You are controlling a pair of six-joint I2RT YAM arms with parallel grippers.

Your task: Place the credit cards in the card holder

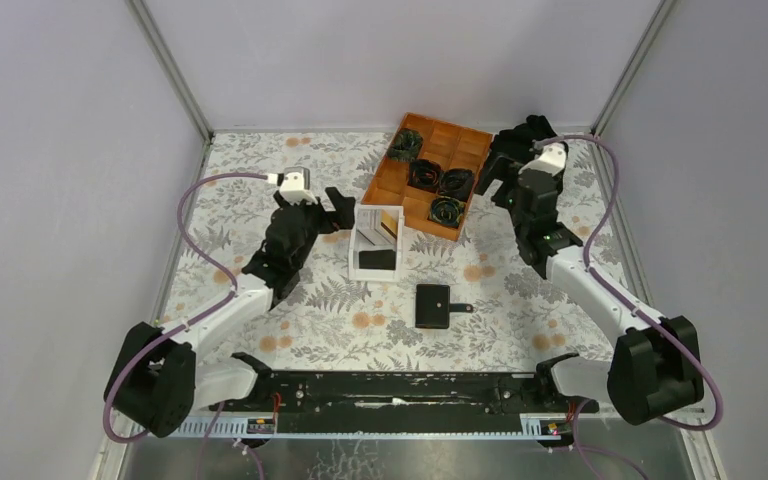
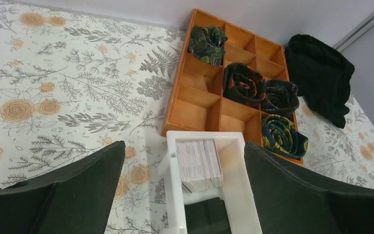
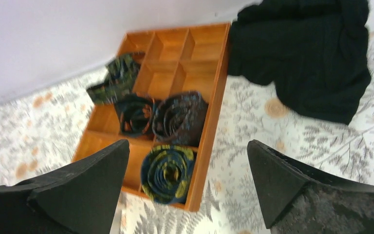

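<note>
In the top view a white box (image 1: 353,245) sits mid-table, holding a stack of cards (image 2: 198,163) and a dark item (image 2: 207,217) in its front part. A black card holder (image 1: 432,306) with a side strap lies closer to the front edge, right of centre. My left gripper stands open above the white box, with nothing held. My right gripper is open as well, over the right side of the table near the wooden organizer, its fingers empty.
The wooden organizer (image 1: 383,190) with rolled fabrics stands at the back. A black cloth (image 2: 319,73) lies to its right. The table is clear at left and around the card holder.
</note>
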